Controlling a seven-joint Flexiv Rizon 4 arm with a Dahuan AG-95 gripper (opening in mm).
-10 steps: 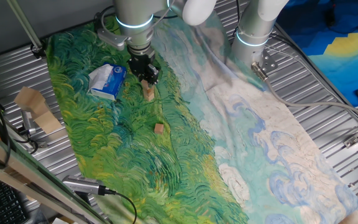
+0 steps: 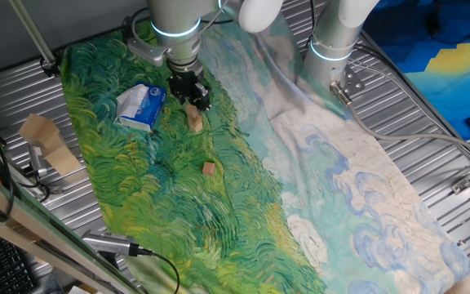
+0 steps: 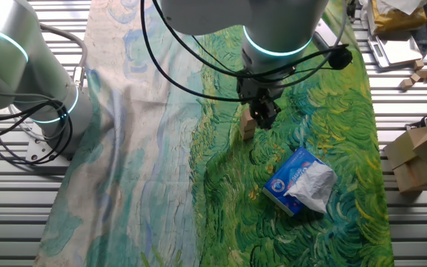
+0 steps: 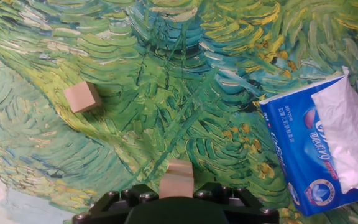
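Observation:
A pale wooden block piece (image 4: 177, 180) stands upright on the green part of the cloth. A seam crosses it in the wrist view, and it looks tall in exterior view 1. My gripper (image 2: 197, 101) is right at its upper end, with dark fingers (image 4: 146, 196) on both sides of the wood in the wrist view. Whether they press on it or stand slightly apart cannot be made out. In exterior view 2 the wood (image 3: 248, 122) shows below the gripper (image 3: 261, 111). A separate small wooden cube (image 2: 209, 168) lies alone on the cloth.
A blue tissue pack (image 2: 143, 110) with white tissue sticking out lies close beside the gripper. An open cardboard box (image 2: 49, 145) sits off the cloth. A grey cylindrical device (image 2: 108, 243) stands at the cloth's edge. Much of the cloth (image 2: 255, 204) is bare.
The gripper's fingertips look slightly shifted and a little more spread at the top of the wood. The upright wood, the loose cube and the tissue pack have not moved.

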